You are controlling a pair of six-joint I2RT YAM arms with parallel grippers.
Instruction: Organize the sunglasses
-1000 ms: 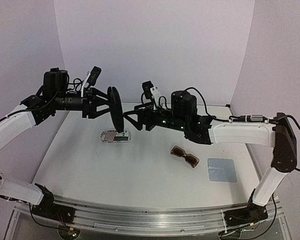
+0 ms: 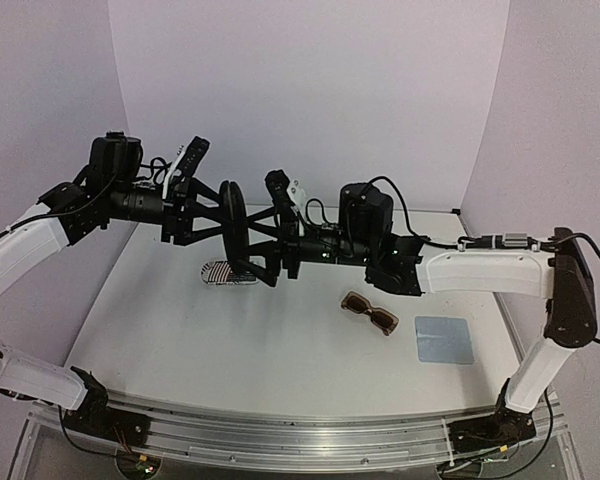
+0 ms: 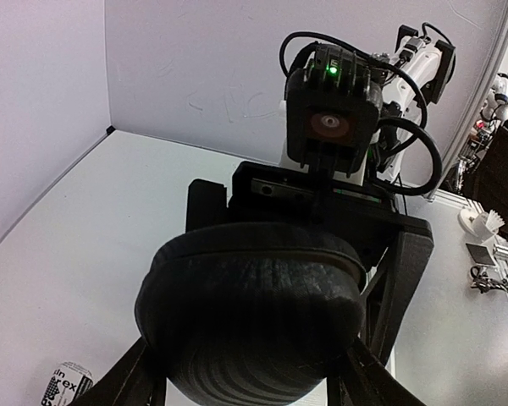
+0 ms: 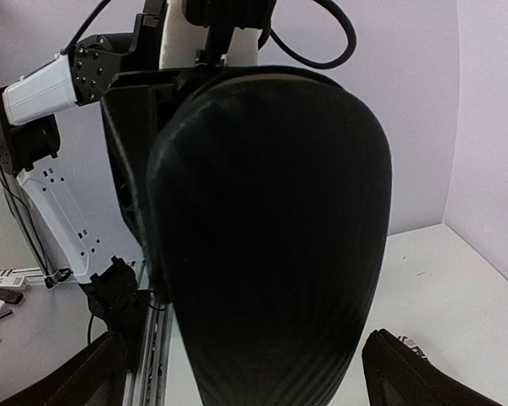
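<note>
Brown sunglasses (image 2: 370,313) lie on the table right of centre. A black glasses case (image 2: 234,220) is held in the air at left centre, seen nearly edge-on from above. My left gripper (image 2: 220,226) is shut on it from the left. In the left wrist view the case (image 3: 254,313) hides much of the space between the fingers. From the right, my right gripper (image 2: 256,238) reaches to the case, its fingers spread. The right wrist view shows the case (image 4: 271,237) between those fingers, with gaps at its sides; whether they touch it is unclear.
Below the case lies a striped, rounded flat item (image 2: 225,273), partly covered in the top view. A blue-grey cloth (image 2: 444,341) rests at the table's right. The table's front middle is clear; walls stand on three sides.
My right gripper has moved left, closing the distance to the case, and its fingers have spread wider. The left gripper and case shifted only slightly. Sunglasses and cloth have stayed put.
</note>
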